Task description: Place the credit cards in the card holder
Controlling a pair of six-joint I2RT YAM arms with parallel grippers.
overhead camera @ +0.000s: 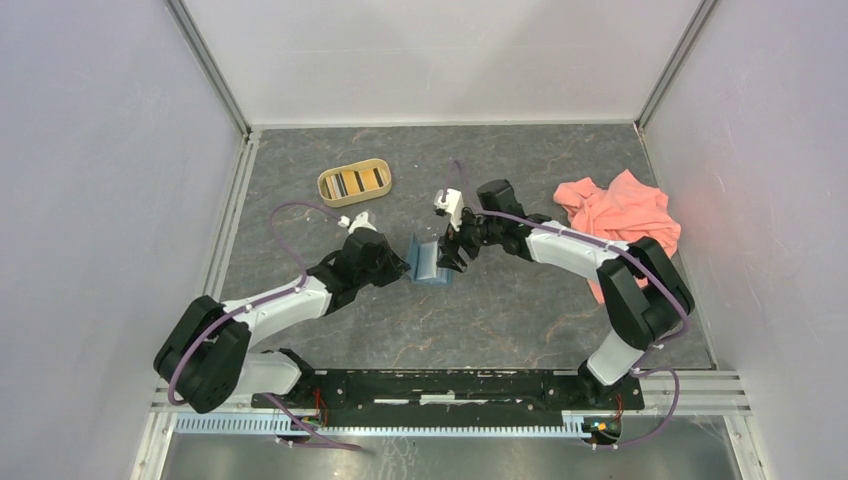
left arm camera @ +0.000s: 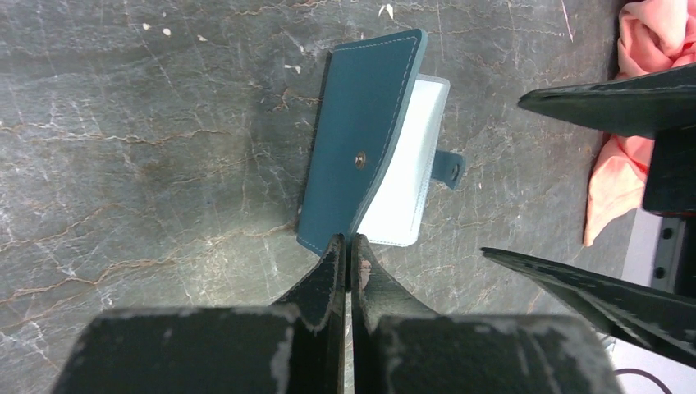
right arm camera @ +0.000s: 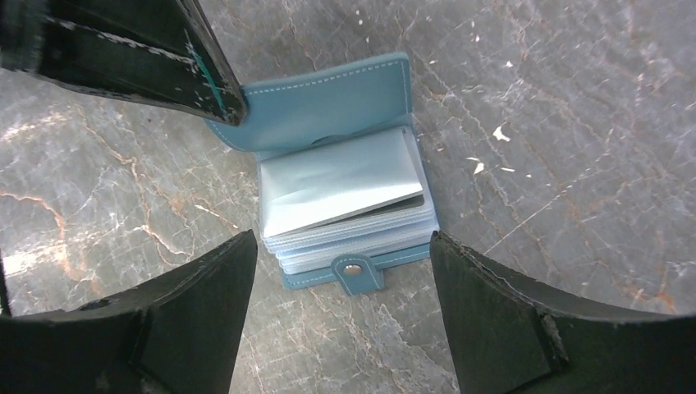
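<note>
The blue card holder [overhead camera: 432, 264] lies mid-table with its cover [right arm camera: 328, 103] raised and its clear sleeves [right arm camera: 353, 238] exposed. Pinched at the cover's near corner, my left gripper is shut on it. Its strap with a snap [right arm camera: 357, 275] points toward the right gripper. My right gripper stands open at the holder's strap side, its fingers [right arm camera: 222, 287] spread wide with nothing gripped between them. Several credit cards [overhead camera: 355, 183], yellow, black and white, stand in a tan basket [overhead camera: 386, 172] at the back left, away from both grippers.
A crumpled pink cloth [overhead camera: 625, 215] lies at the right side of the table. Bare grey tabletop [overhead camera: 480, 330] stretches in front of the holder and also behind it. The two grippers are close together over the holder.
</note>
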